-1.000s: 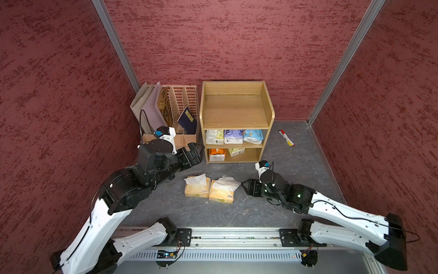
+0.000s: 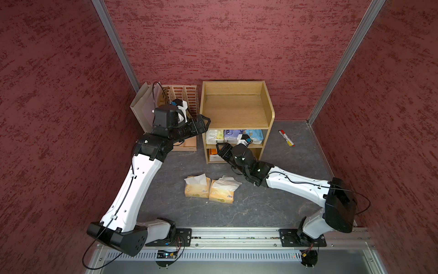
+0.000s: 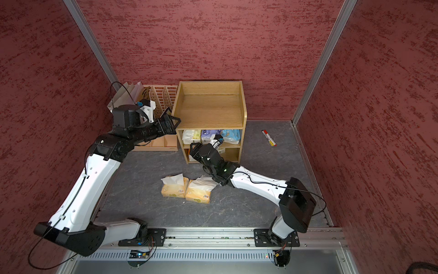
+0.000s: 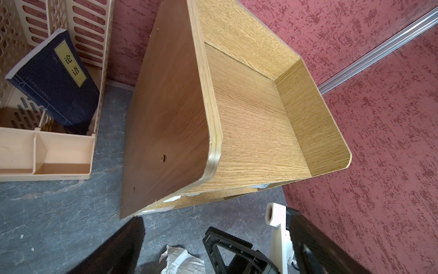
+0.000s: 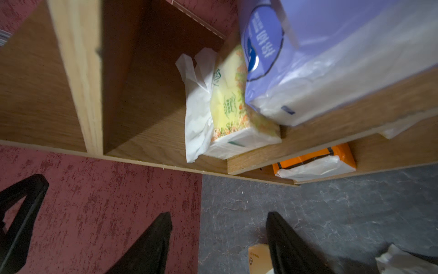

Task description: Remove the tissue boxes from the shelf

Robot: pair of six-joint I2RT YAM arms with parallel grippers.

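A wooden shelf (image 2: 235,107) has tissue packs on its middle level: white-yellow (image 3: 190,136), purple (image 3: 210,133), blue (image 3: 231,135). An orange pack (image 5: 310,159) sits on a lower level. In the right wrist view a yellow pack (image 5: 230,114) is beside the purple one. Two yellow tissue boxes (image 2: 197,189) (image 2: 221,194) lie on the floor before the shelf. My left gripper (image 2: 203,124) is at the shelf's upper left corner, its fingers wide apart. My right gripper stands open at the shelf front, nothing between its fingers.
A beige rack (image 4: 63,153) with books stands left of the shelf. A marker (image 2: 286,137) lies to its right. The floor at front right is mostly clear.
My left gripper has risen toward the shelf's upper left corner. My right gripper has moved up and left from the front floor to the middle compartment's front.
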